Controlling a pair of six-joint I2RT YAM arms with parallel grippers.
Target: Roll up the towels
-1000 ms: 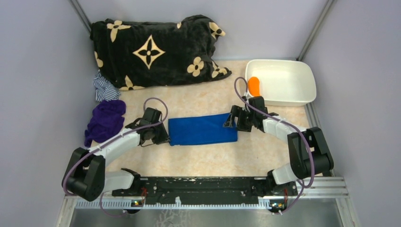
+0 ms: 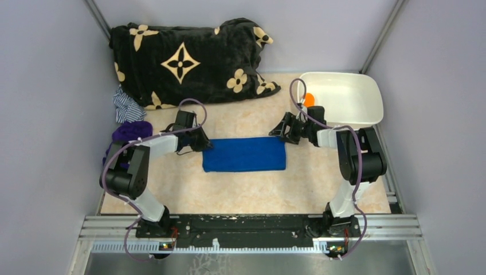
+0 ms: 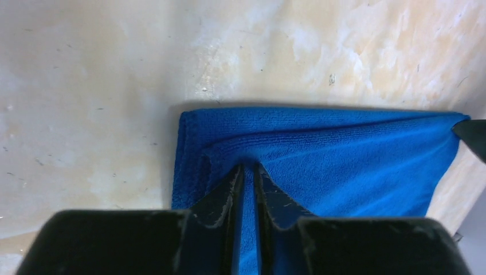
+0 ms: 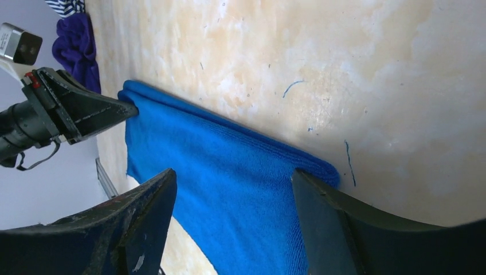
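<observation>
A blue towel [image 2: 244, 154] lies folded into a long rectangle on the table, its far edge doubled over in a narrow fold. My left gripper [image 2: 204, 145] is at the far left corner, shut on that towel edge [image 3: 344, 143], as the left wrist view shows up close. My right gripper [image 2: 277, 133] stands open at the far right corner, with the towel's folded corner [image 4: 312, 167] just outside its widely spaced fingers.
A purple cloth [image 2: 129, 130] and a striped cloth [image 2: 127, 106] lie at the left. A black patterned pillow [image 2: 206, 63] fills the back. A white basin [image 2: 349, 100] with an orange object [image 2: 309, 99] sits back right. The table's front is clear.
Both grippers have moved toward the back, from the towel's sides to its far corners. The left gripper is now on the edge, and the towel has shifted slightly toward the back.
</observation>
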